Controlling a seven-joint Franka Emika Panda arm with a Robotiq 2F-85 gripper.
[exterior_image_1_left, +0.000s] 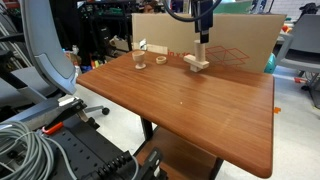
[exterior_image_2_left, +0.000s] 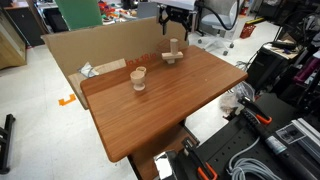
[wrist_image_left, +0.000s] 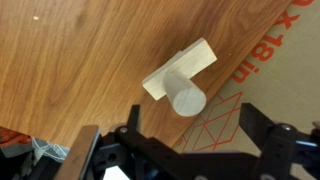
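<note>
An upright wooden cylinder stands at a flat pale wooden block near the table's back edge. In exterior view 1 the cylinder rises above the block. My gripper is open over them, its dark fingers apart on either side of the cylinder's top end in the wrist view. Nothing shows held between the fingers. From exterior view 2, the gripper hangs above the cylinder.
Towards the table's other end stands a pale cup, with a small round wooden piece behind it. A cardboard panel lines the back edge. The wooden table's front area is clear.
</note>
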